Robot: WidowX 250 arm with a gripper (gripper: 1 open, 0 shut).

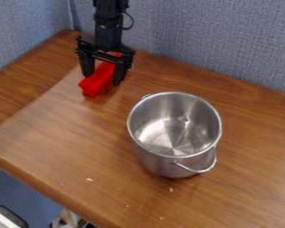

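Note:
My black gripper (106, 61) is lowered over a red block (96, 84) at the back left of the wooden table (50, 116), its fingers straddling the block's upper part. Whether the fingers touch it or are closed on it is unclear. A large steel pot (175, 134) stands to the right and nearer the front.
Grey padded walls border the table at the back. The table is clear left of the block and at the far right. Its front left edge drops to a blue floor.

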